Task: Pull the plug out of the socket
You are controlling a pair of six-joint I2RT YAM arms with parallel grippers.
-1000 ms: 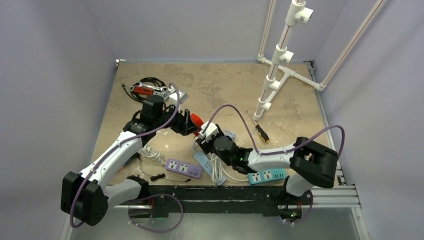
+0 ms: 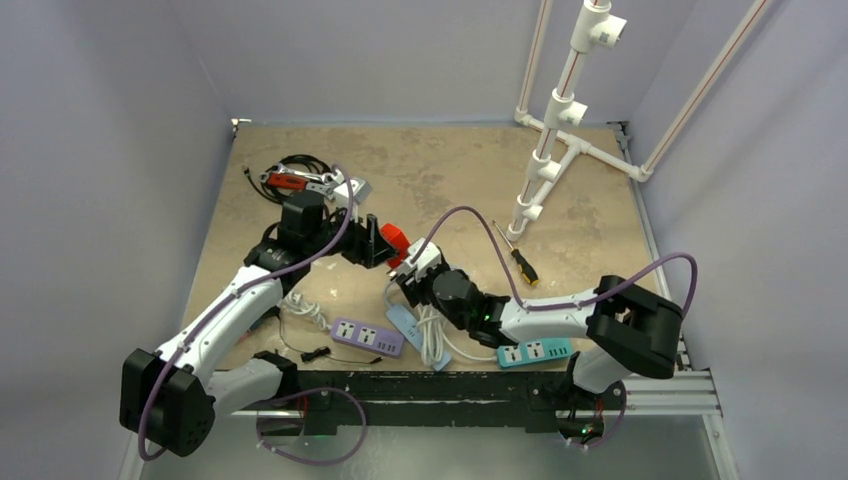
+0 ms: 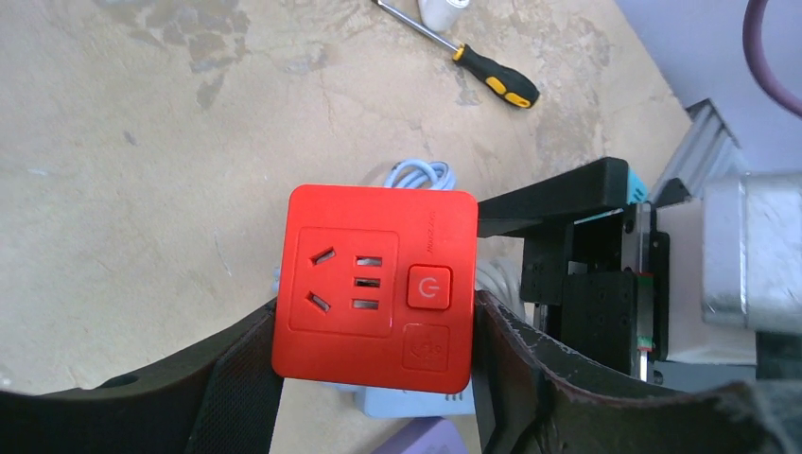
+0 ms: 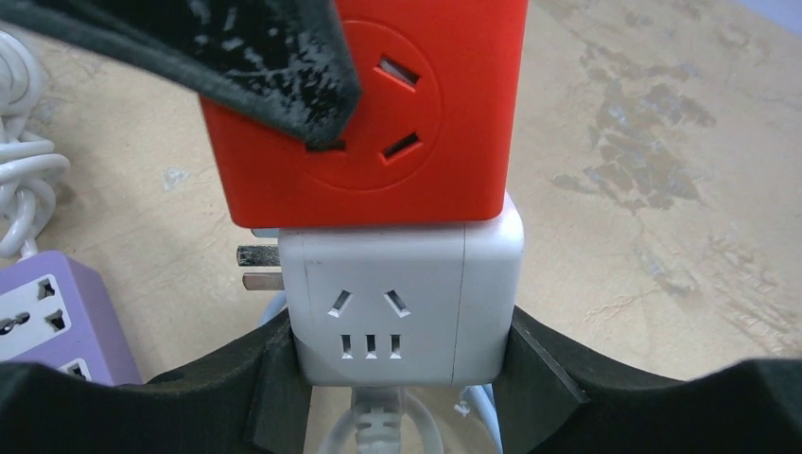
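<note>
In the left wrist view, a red cube socket [image 3: 355,270] with slots and a power button fills the space between my left gripper's [image 3: 378,322] fingers, both against its sides. My right gripper is shut on a white cube socket [image 4: 402,303], one finger on each side. Metal prongs [image 4: 260,257] stick out from the white cube's left side, clear of any slots. The red cube appears right above the white one in the right wrist view, their edges meeting; whether they touch is unclear. A grey-white plug [image 4: 378,430] shows below the white cube.
Below the grippers lie a purple power strip [image 2: 367,337], a light-blue strip [image 2: 405,325] and coiled white cable [image 2: 431,335]. A teal strip [image 2: 535,352] is beneath the right arm. A screwdriver [image 2: 525,268] lies right; the table's back middle is clear.
The red cube has turned slightly between the grippers. My right arm has shifted a little to the right; the left arm has barely moved.
</note>
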